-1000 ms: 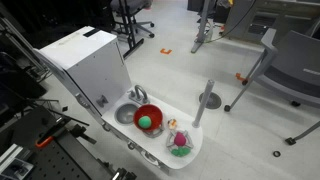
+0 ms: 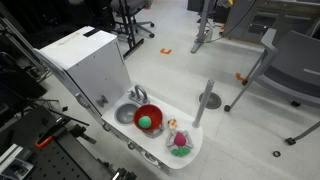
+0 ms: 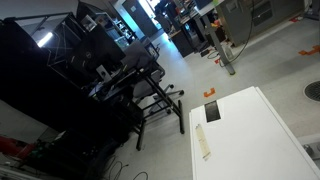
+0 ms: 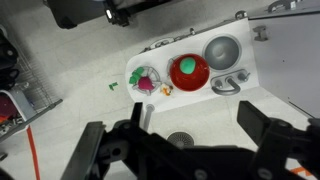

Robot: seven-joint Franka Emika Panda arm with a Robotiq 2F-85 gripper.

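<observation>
My gripper is open in the wrist view, its black fingers spread wide with nothing between them. It hangs above the small white toy counter (image 4: 133, 73), clear of everything on it. On that counter sits a red bowl (image 2: 156, 112) with a round green object (image 2: 145, 121) inside. Near the counter's rounded end, a pink object (image 2: 180, 139) and a green one (image 2: 181, 151) rest on a grey toy burner ring; exactly what they are is too small to tell. Exterior view 2 shows neither the bowl nor these objects.
Beside the bowl is a grey sink basin (image 4: 222, 52) with a faucet (image 4: 231, 84). A tall white cabinet (image 2: 100, 75) rises at one end of the counter, a grey post (image 2: 204, 102) at the other. A grey chair (image 2: 285, 70) stands apart on open floor.
</observation>
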